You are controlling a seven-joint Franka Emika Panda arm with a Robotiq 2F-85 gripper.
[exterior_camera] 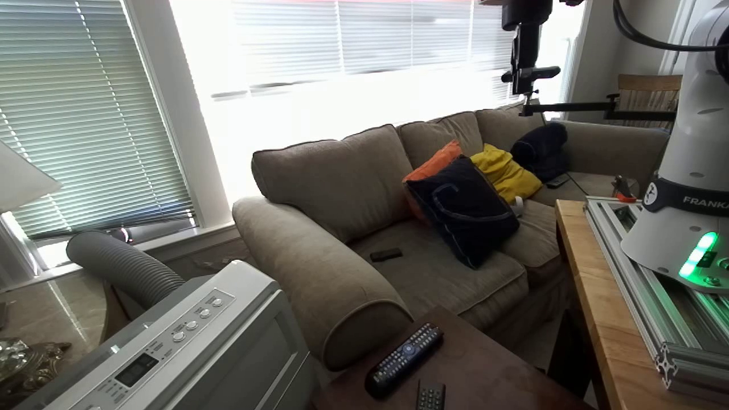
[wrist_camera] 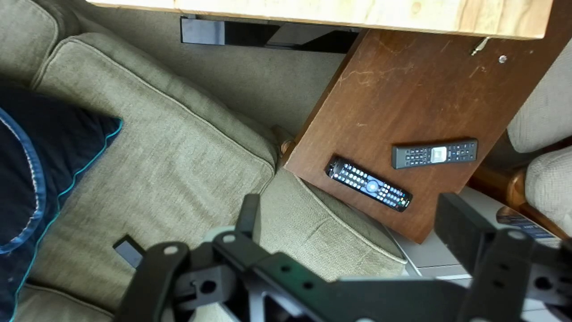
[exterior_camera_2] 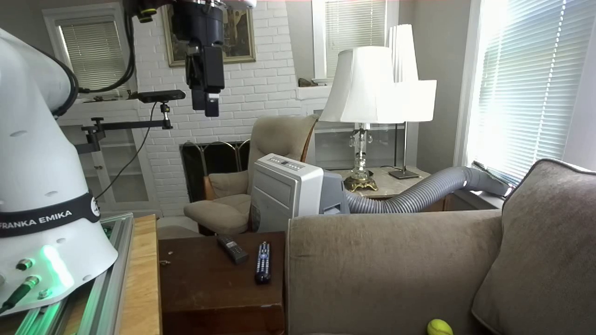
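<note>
High above the furniture hangs my gripper; its two fingers stand wide apart in the wrist view, with nothing between them. Beneath it, a long black remote [wrist_camera: 370, 183] with a round blue-white pad lies on the brown wooden table [wrist_camera: 370, 102]. A second dark remote [wrist_camera: 435, 154] with a pale square button rests beside it, apart from it. A smaller dark remote [exterior_camera: 386, 255] lies on the sofa seat. Exterior view 2 shows the gripper [exterior_camera_2: 208, 111] from the side, well above both table remotes.
The beige sofa [exterior_camera: 369, 335] carries dark, orange and yellow pillows. A portable air conditioner [exterior_camera: 225, 328] stands against the table's far end. The robot's wooden bench edge [exterior_camera: 588, 294] overhangs near the table. A tennis ball [exterior_camera_2: 439, 327] sits by the sofa arm.
</note>
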